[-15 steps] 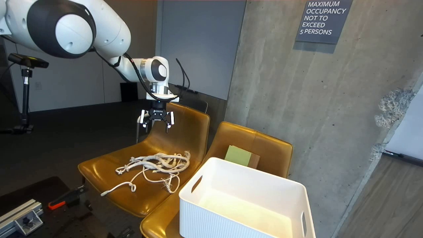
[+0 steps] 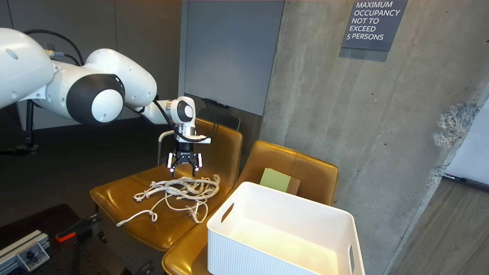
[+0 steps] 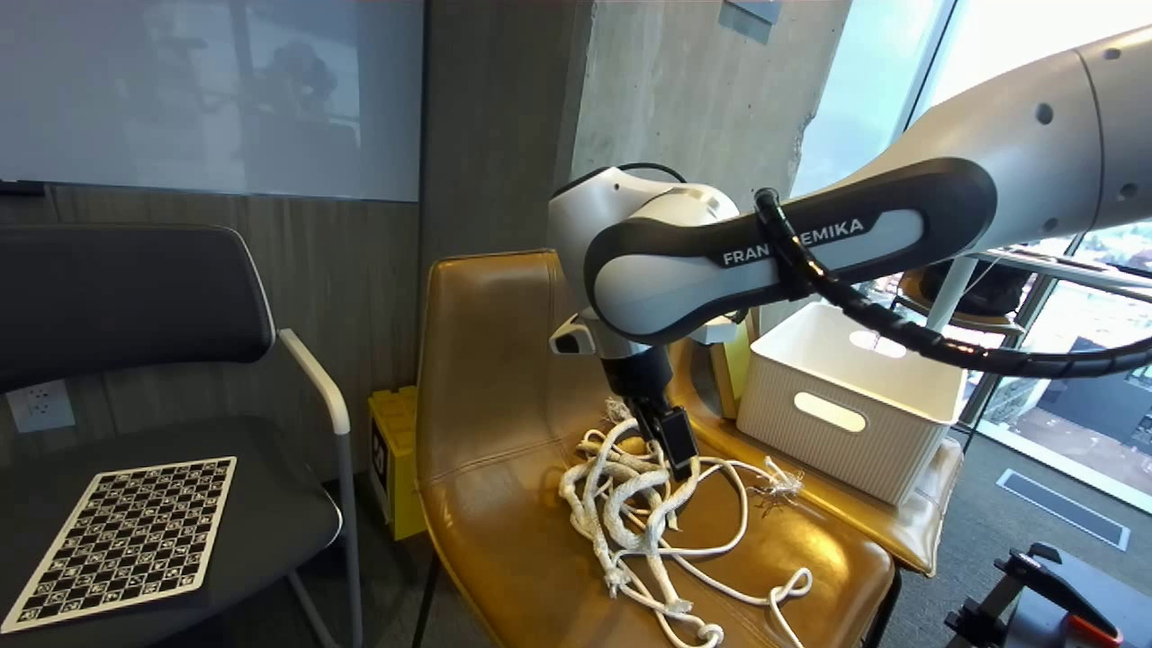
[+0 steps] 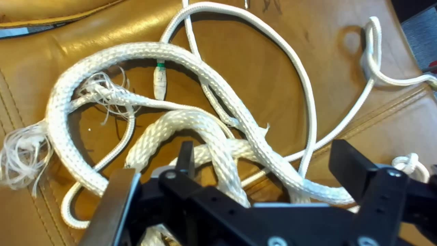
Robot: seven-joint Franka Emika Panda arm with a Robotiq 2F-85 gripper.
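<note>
Several white ropes (image 2: 188,188), thick and thin, lie tangled on the seat of a tan leather chair (image 2: 142,192). Their ends are frayed, and in exterior view 2 the rope pile (image 3: 637,508) spreads toward the seat's front. My gripper (image 2: 184,172) points down just above the back part of the pile. Its fingers stand wide apart. Seen from the wrist, a thick rope (image 4: 221,164) runs below the space between the black fingers; nothing is gripped. The gripper body hides the lower part of the pile in that view.
On the neighbouring tan chair stands a white ribbed bin (image 2: 284,229), its visible inside empty. Behind the bin a green book-like item (image 2: 275,179) leans on the backrest. A clamp with an orange part (image 2: 66,236) lies at the lower left.
The arm has come down, bringing my gripper from well above the seat to just over the ropes. Ropes and bin look unmoved.
</note>
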